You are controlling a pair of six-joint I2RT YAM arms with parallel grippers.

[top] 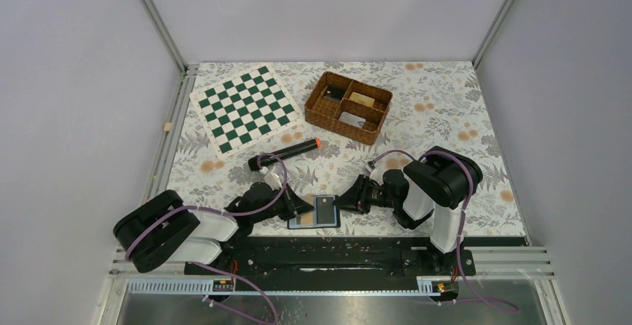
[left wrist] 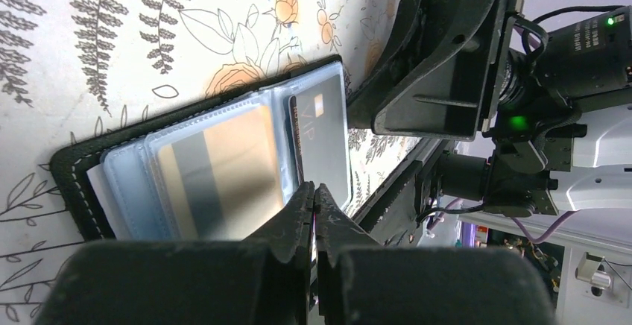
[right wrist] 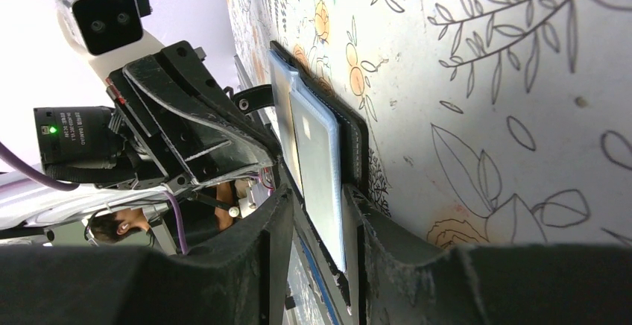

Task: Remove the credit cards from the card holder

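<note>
The black card holder (top: 313, 226) lies unfolded on the table between my grippers, clear blue sleeves showing. A tan card with a grey stripe (left wrist: 216, 180) fills its left sleeve; a grey VIP card (left wrist: 322, 131) is in the right one. My left gripper is shut with nothing between its fingers, its tips over the holder near the fold. At the holder's right edge my right gripper is part open, the blue sleeve's edge (right wrist: 328, 146) between its fingers. Its right finger (right wrist: 353, 209) seems to sit between sleeve and black cover, though contact is unclear.
Behind the holder lies a black microphone (top: 287, 153) with an orange end. A wicker basket (top: 339, 124) with several flat items stands farther back, and a green-and-white chessboard (top: 246, 109) at back left. The table's front edge runs close by the holder.
</note>
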